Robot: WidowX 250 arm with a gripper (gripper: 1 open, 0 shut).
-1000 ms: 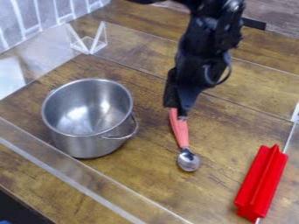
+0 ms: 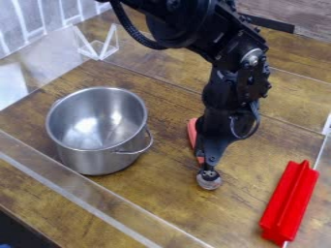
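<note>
My black gripper [image 2: 207,155] is low over the wooden table, directly on top of a spoon with a pink-red handle [image 2: 193,132]. The gripper covers most of that handle; the spoon's metal bowl [image 2: 210,180] shows just below the fingertips. The fingers look close together, and whether anything is between them is hidden.
A steel pot [image 2: 97,131] stands to the left, close to the gripper. A red tray-like object [image 2: 289,201] lies at the right front. A clear plastic piece [image 2: 104,39] is at the back left. Bare wood is in front and at the back right.
The gripper has come down from above and behind onto the spoon, now covering much of its handle. The pot and red object have not moved.
</note>
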